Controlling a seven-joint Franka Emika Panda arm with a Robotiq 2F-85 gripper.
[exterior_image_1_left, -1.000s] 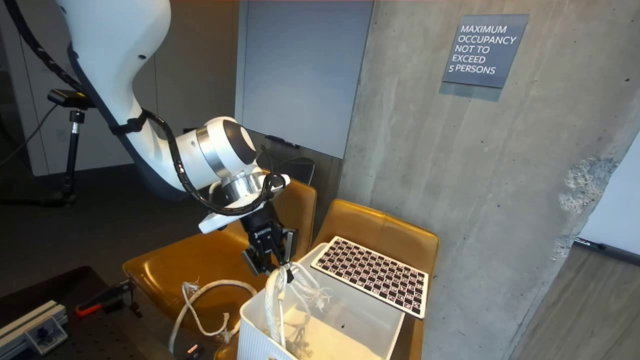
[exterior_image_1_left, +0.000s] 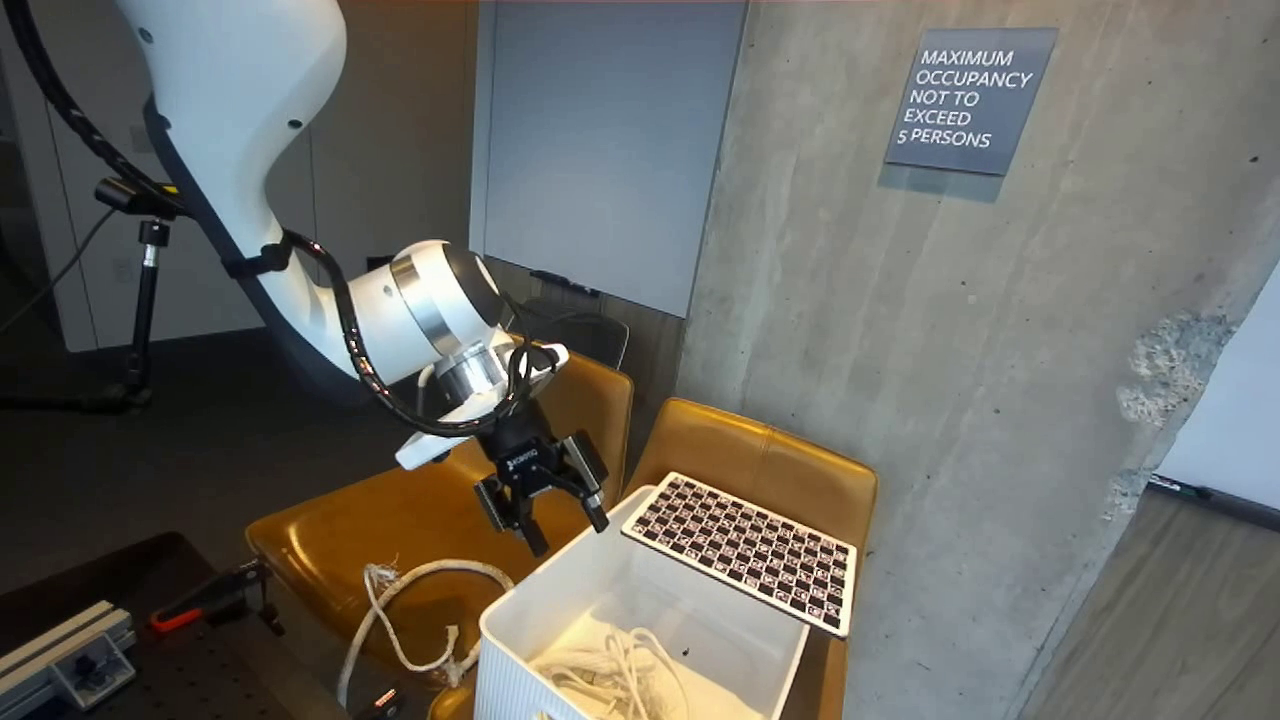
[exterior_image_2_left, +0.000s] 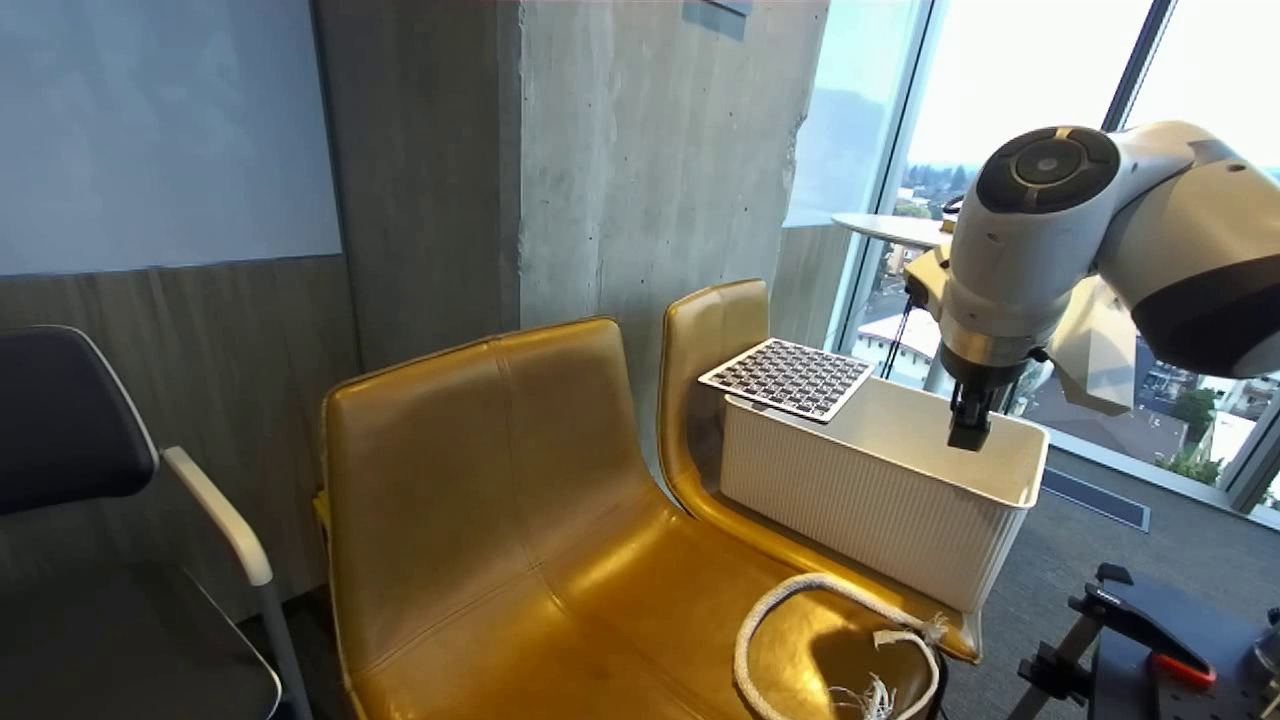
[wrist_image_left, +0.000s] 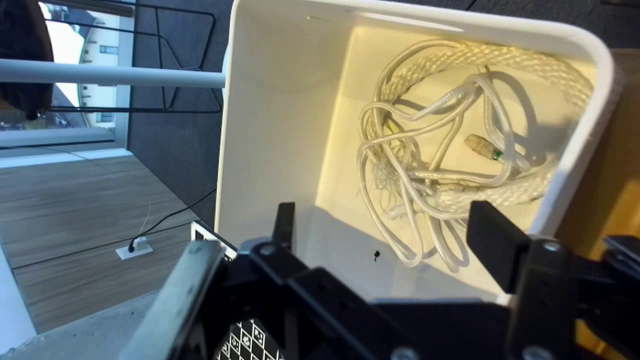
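Observation:
My gripper (exterior_image_1_left: 566, 528) hangs above the near-left rim of a white bin (exterior_image_1_left: 786, 672), its fingers spread apart and nothing between them. In the wrist view the black fingers (wrist_image_left: 501, 246) stand wide over the bin, one on each side. A tangle of white rope and cord (wrist_image_left: 408, 180) lies on the bin floor, with a thick braided length (wrist_image_left: 516, 60) curling along the wall. Seen from the other side, the gripper (exterior_image_2_left: 969, 434) points down at the bin's opening (exterior_image_2_left: 1020, 450). A second rope (exterior_image_2_left: 768, 624) lies on the tan chair seat, outside the bin.
A black-and-white checkered board (exterior_image_1_left: 744, 552) rests over the bin's far end. Tan chairs (exterior_image_2_left: 504, 480) stand around and beneath the bin. At the front left, a dark table (exterior_image_1_left: 204, 672) carries a clamp with a red part (exterior_image_1_left: 180, 618).
A second ago the gripper was shut on the white rope, which hung into the bin. Now the fingers are apart and the rope has dropped to the bin floor.

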